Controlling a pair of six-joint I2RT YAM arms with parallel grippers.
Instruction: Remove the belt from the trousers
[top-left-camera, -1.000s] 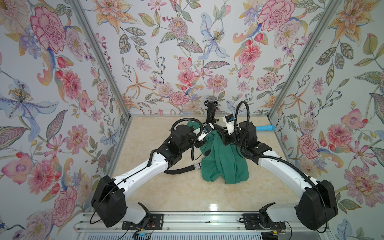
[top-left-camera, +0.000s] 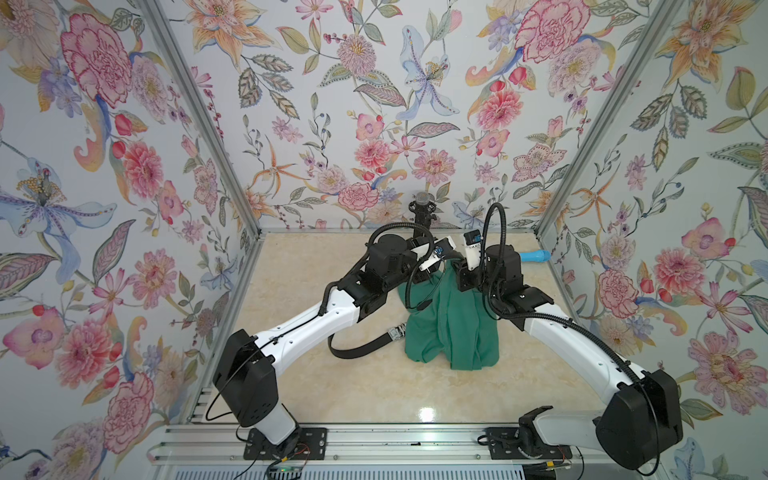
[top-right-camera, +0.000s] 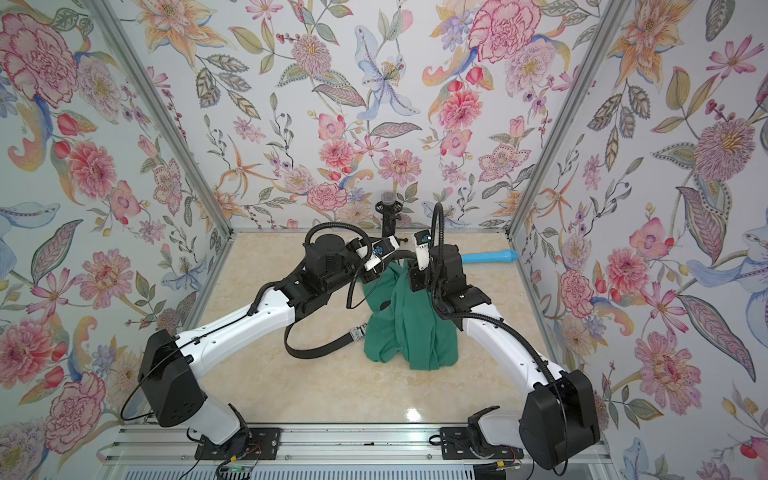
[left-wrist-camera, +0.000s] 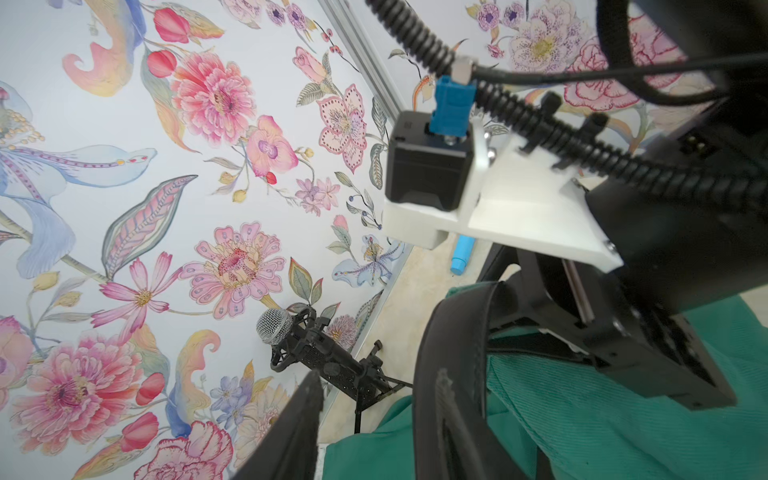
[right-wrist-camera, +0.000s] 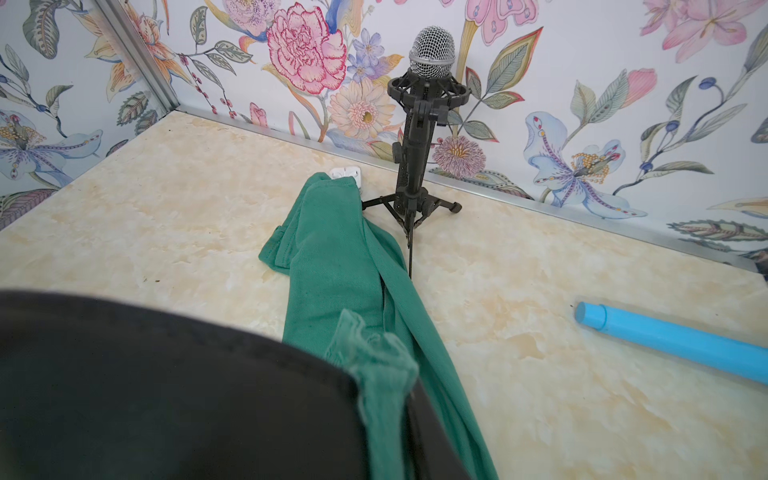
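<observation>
The green trousers (top-left-camera: 452, 328) lie bunched at the middle of the table. The black belt (top-left-camera: 364, 349) reaches out to their left, its metal buckle (top-left-camera: 397, 331) beside the cloth. Another stretch of belt (left-wrist-camera: 452, 344) arches above the trousers. My left gripper is open beside this arch, fingers apart; one finger overlaps the strap in the view, and contact cannot be told. My right gripper is shut on a pinched strip of the green trousers (right-wrist-camera: 380, 384). A big dark strap of belt fills the lower left of the right wrist view.
A microphone on a small black tripod (right-wrist-camera: 416, 152) stands behind the trousers. A light blue tube (right-wrist-camera: 672, 340) lies at the back right. Both grippers are close together; the table's left and front areas are mostly clear.
My left gripper has moved right and towards the back, closer to the right gripper. The right gripper has shifted slightly right. The buckle end has hardly moved.
</observation>
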